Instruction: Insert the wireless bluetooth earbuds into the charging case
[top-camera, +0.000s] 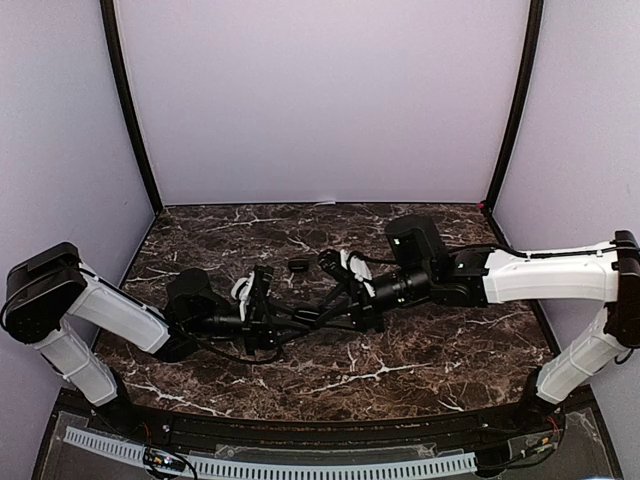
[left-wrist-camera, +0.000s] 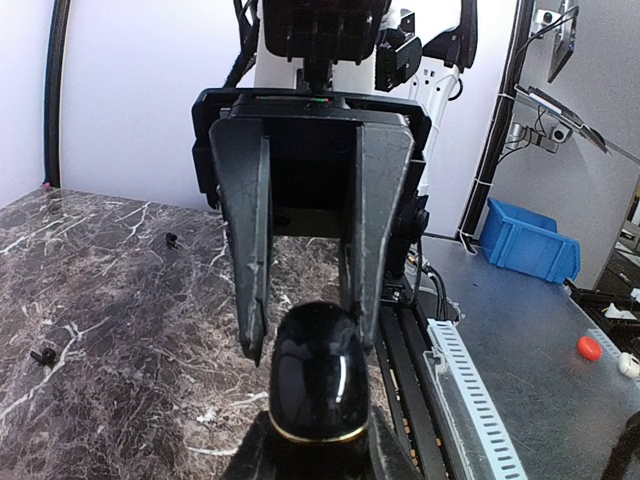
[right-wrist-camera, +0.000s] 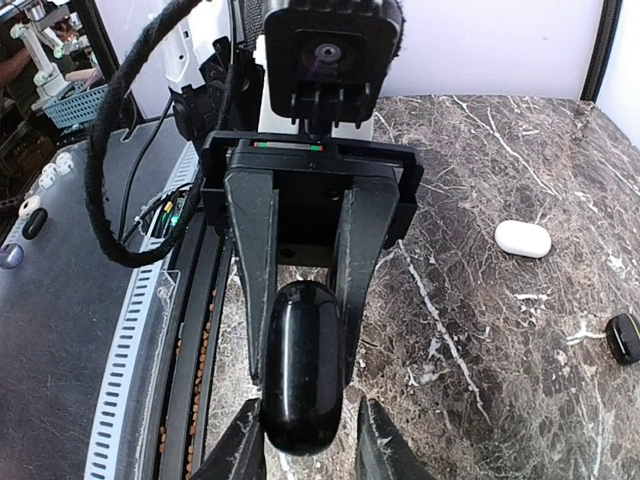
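Observation:
A glossy black rounded case with a thin gold line (left-wrist-camera: 320, 375) is gripped in my left gripper, its fingers along both sides. In the top view the dark case (top-camera: 307, 316) hangs between the two arms above the marble table. My right gripper faces it from the right, its fingers apart at the case's end. In the right wrist view, the case (right-wrist-camera: 303, 370) lies ahead of the right gripper's own parted fingertips (right-wrist-camera: 238, 445). Whether anything sits inside the case cannot be made out. Two small dark pieces, possibly earbuds (left-wrist-camera: 45, 357), lie on the table.
A white rounded object (right-wrist-camera: 523, 238) and a black box-like piece (right-wrist-camera: 625, 338) lie on the marble table. A dark rail (left-wrist-camera: 425, 390) runs along the front edge. Open table surface stretches behind and in front of the arms.

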